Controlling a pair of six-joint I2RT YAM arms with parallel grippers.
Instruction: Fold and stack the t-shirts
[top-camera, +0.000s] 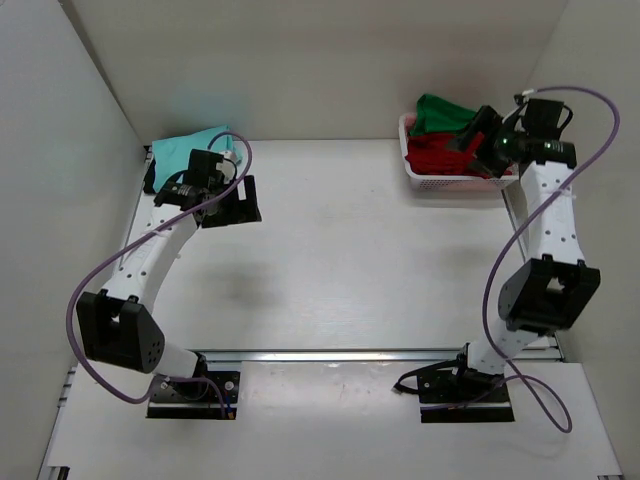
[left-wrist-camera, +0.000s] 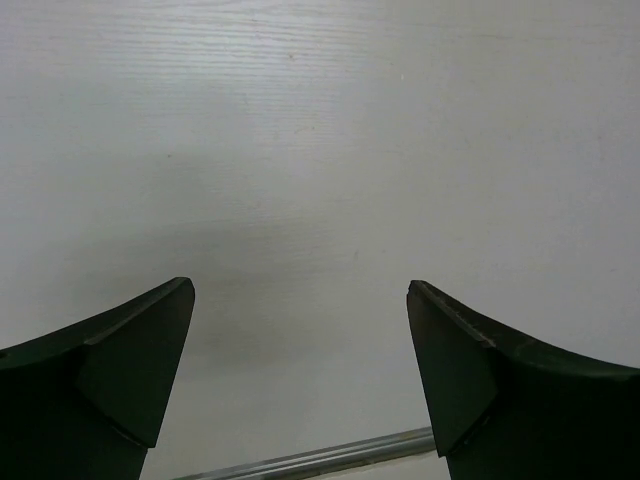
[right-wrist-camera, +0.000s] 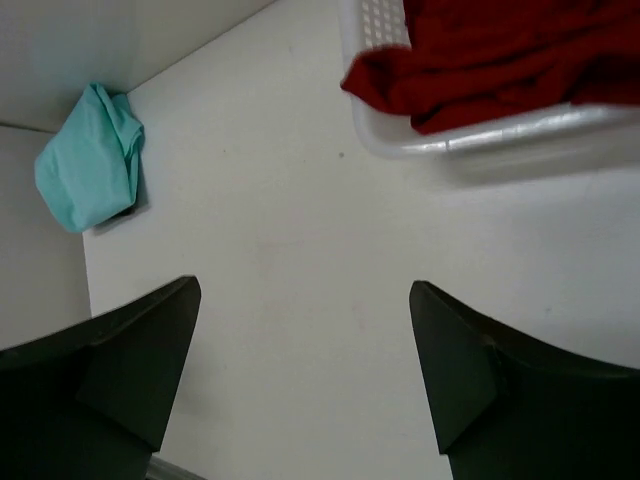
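A white basket at the back right holds a red shirt and a green shirt. My right gripper stands open over the basket's right part, holding nothing; its wrist view shows the red shirt past the fingers. At the back left corner lies a folded turquoise shirt with something black under its left edge. My left gripper is open just in front and to the right of that stack, with bare table between its fingers in the left wrist view.
The white table is clear across its middle. Walls close it in at the back and both sides. A metal rail runs along the front edge. Purple cables loop beside both arms.
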